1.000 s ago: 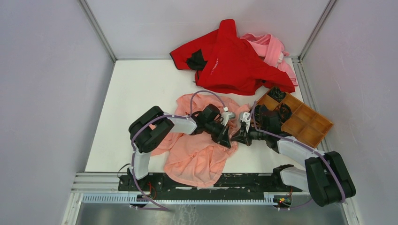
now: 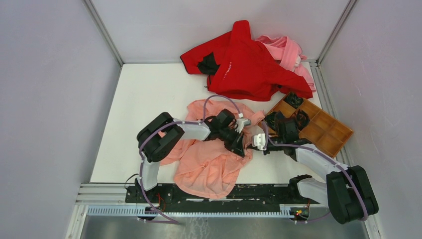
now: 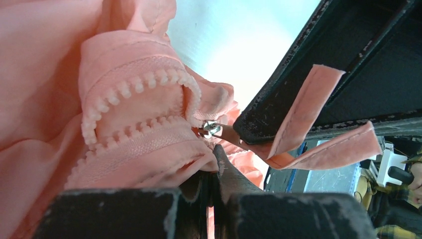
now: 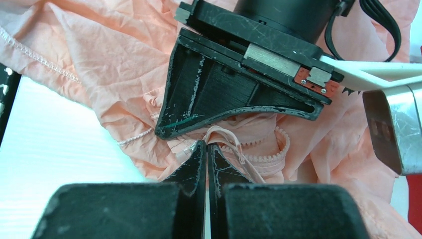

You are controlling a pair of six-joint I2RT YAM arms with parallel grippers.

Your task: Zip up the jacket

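The peach-pink jacket [image 2: 209, 167] lies rumpled on the table, its two rows of zip teeth [image 3: 124, 89] curving apart in the left wrist view. My left gripper is shut on the jacket's cloth at the lower zip end. Close by sits the small metal slider [image 3: 211, 128], from which a pink ribbon pull [image 3: 311, 107] runs. The fingertips of my right gripper are closed over that thin ribbon, whose loose end hangs out past them. In the top view, both grippers meet at the jacket's right edge.
A red jacket [image 2: 249, 64] and a pink garment [image 2: 286, 50] lie at the back. The wooden compartment box [image 2: 326, 127] stands at the right, close to my right arm. Bare white table [image 2: 144, 89] shows at the left.
The left arm and the jacket look nearly unchanged.
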